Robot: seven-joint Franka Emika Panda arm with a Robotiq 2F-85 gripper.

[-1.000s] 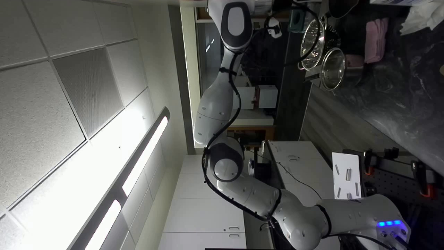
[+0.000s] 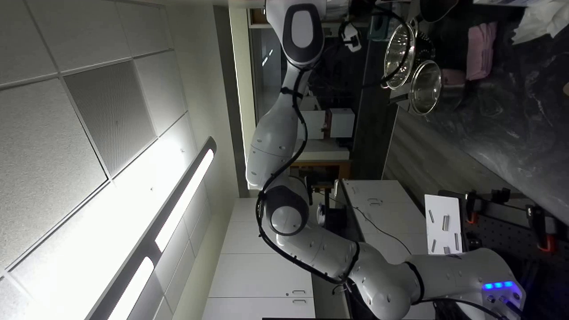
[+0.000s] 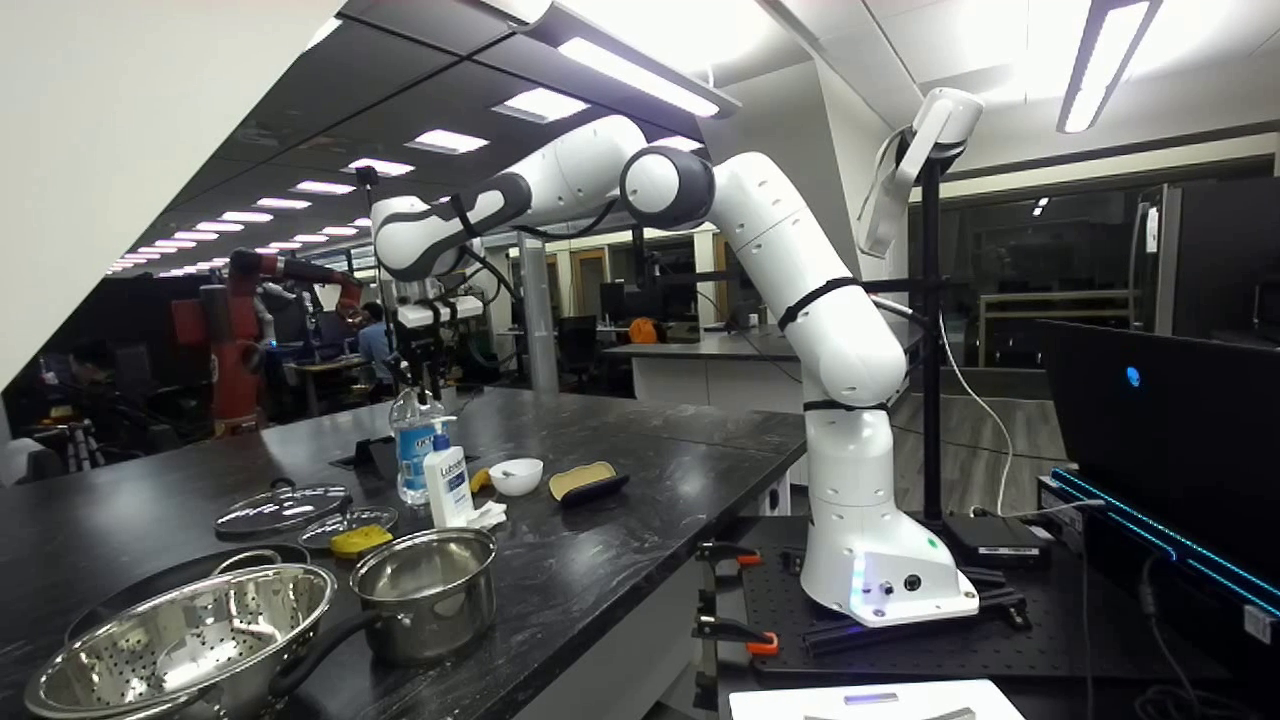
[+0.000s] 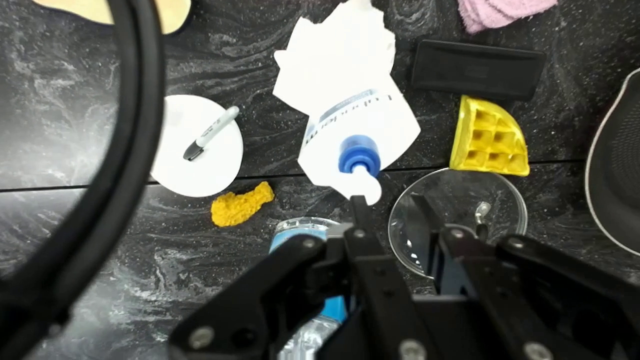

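Observation:
In the wrist view my gripper points down over the dark table, its two fingers apart with a gap and nothing visible held between them. Close to the left finger's tip is the pump of a white lotion bottle (image 4: 396, 129) with a blue collar. A clear water bottle with a blue label (image 4: 291, 233) stands partly hidden behind the gripper. Exterior view 2 has the gripper (image 3: 422, 382) above the water bottle (image 3: 415, 462) and lotion bottle (image 3: 451, 486); whether it touches either is unclear there. Exterior view 1 does not show the fingers.
Around the bottles lie a white bowl (image 4: 180, 153) with a marker (image 4: 211, 133), a fried-chicken piece (image 4: 241, 204), a yellow waffle piece (image 4: 489, 141), a glass lid (image 4: 510, 207) and a black tray (image 4: 477, 69). A steel pot (image 3: 428, 600) and colander (image 3: 180, 642) stand nearer the front.
Almost nothing differs in exterior view 1. The arm's elbow sits very slightly lower in the picture; the table objects look the same.

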